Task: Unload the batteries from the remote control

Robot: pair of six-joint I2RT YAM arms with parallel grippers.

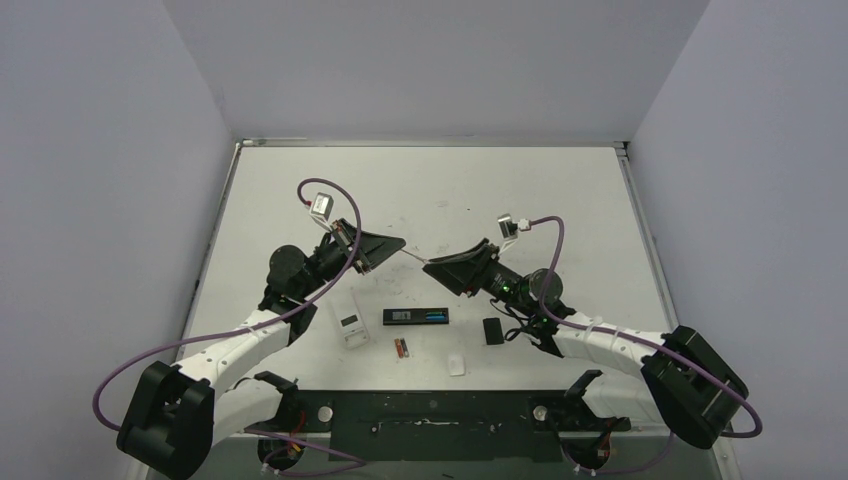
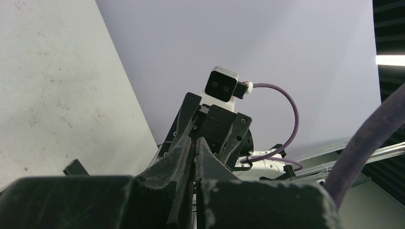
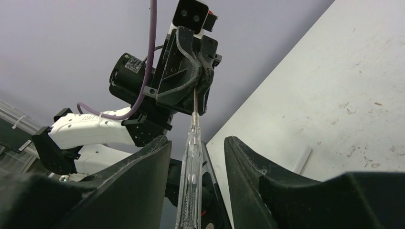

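A screwdriver with a clear handle (image 3: 192, 171) and thin metal shaft (image 1: 414, 255) spans the space between my grippers, above the table. My left gripper (image 1: 404, 242) is shut on the shaft, as the right wrist view shows. My right gripper stands open, its fingers on either side of the handle, with gaps showing. On the table lie a white handheld device (image 1: 350, 326) with a dark rectangle, and a black case (image 1: 415, 316) with a display and blue cells. Two orange-and-black batteries (image 1: 401, 348) rest in front. Which device is the remote, I cannot tell.
A small white piece (image 1: 456, 366) lies near the front edge, and a black slab (image 1: 493, 331) is at the right, close to the right arm. Behind the grippers, the back of the white table (image 1: 430, 185) is bare.
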